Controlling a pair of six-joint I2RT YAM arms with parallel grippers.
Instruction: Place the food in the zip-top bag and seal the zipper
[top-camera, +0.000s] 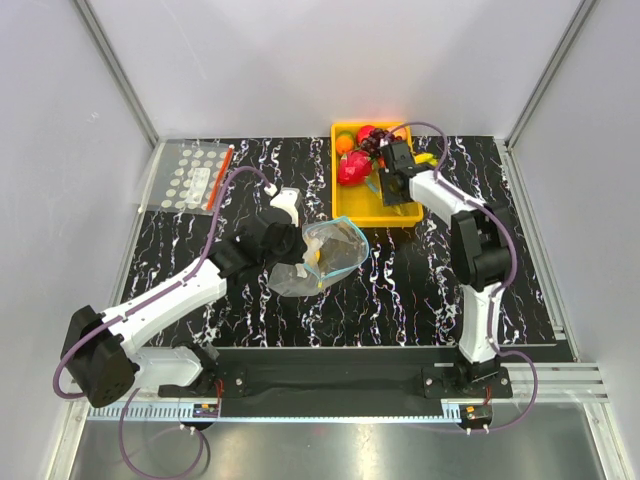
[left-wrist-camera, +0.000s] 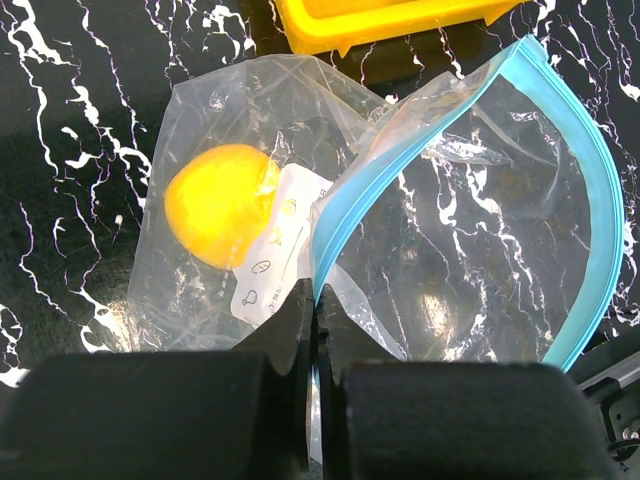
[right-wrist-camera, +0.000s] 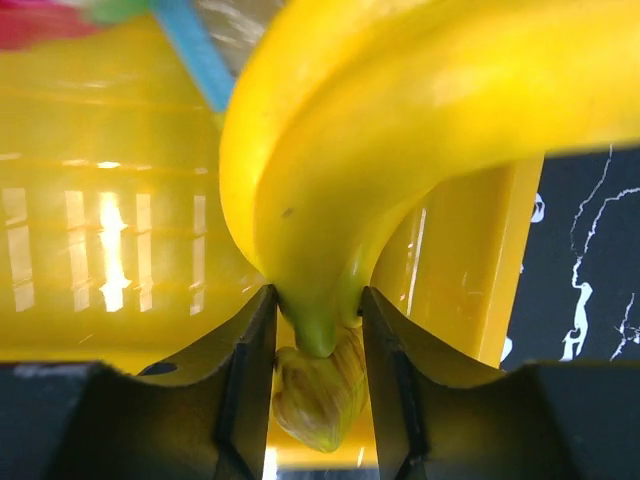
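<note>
The clear zip bag (left-wrist-camera: 500, 250) with blue zipper lies open on the table, a yellow food item (left-wrist-camera: 215, 200) inside beside a white packet. My left gripper is shut at the bag's zipper edge. In the yellow bin (top-camera: 350, 205), my right gripper has its fingers around the stem end of bananas (right-wrist-camera: 400, 120), part closed; whether they grip firmly is unclear. A red food (top-camera: 354, 168), an orange (top-camera: 344, 144) and dark grapes (top-camera: 374, 142) are also in the bin.
A clear sheet with round dots (top-camera: 185, 175) lies at the back left. The table is clear right of the bag and in front of it.
</note>
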